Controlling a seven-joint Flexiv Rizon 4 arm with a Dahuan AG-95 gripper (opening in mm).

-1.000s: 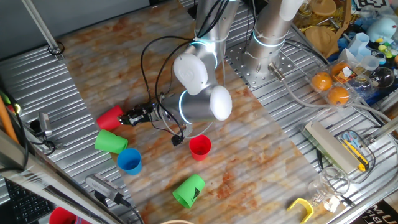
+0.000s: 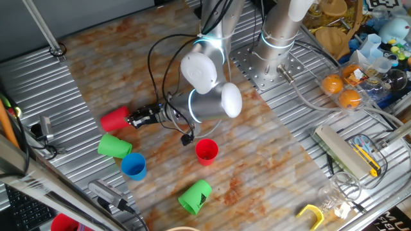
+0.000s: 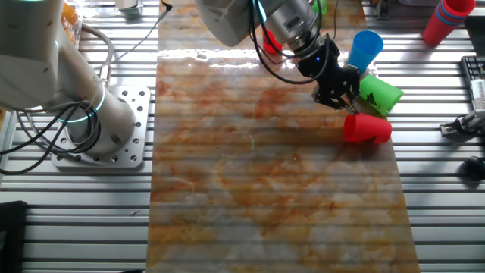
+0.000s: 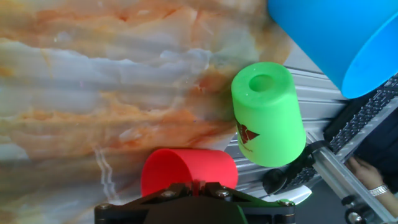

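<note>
A red cup (image 2: 115,119) lies on its side at the left edge of the marbled board, its mouth turned partly toward my gripper (image 3: 352,106). In the wrist view, my fingertips stand close together in front of this red cup (image 4: 214,165), so the gripper looks shut. Whether the cup's wall is caught between them cannot be made out. Beside it lies a green cup (image 4: 270,127) on its side, with a blue cup (image 2: 133,167) close by. Another red cup (image 2: 207,153) stands mouth up near the board's middle, and a second green cup (image 2: 194,197) lies toward the front.
Ribbed metal table (image 2: 38,83) surrounds the board. A camera on a mount (image 2: 108,192) stands at the front left. Nested cups (image 3: 443,23) are off the board in exterior view 2. Much of the board (image 3: 265,205) is bare there.
My gripper has shifted slightly, and the red cup at its tips has turned or moved a little with it. The other cups have stayed put.
</note>
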